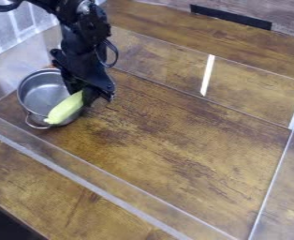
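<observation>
A silver metal pot (pixel 39 89) with loop handles stands at the left of the wooden table. A long pale yellow-green object (pixel 64 111), like a corn cob or squash, lies tilted inside it. The black gripper (pixel 82 92) is over the pot's right part, at the upper end of the yellow object, shut on it as far as shows; the fingertips are partly hidden in dark shapes.
The wide wooden tabletop (pixel 194 150) is clear to the right. Clear panel edges run along the table's sides. A white strip (pixel 207 75) lies at the upper right.
</observation>
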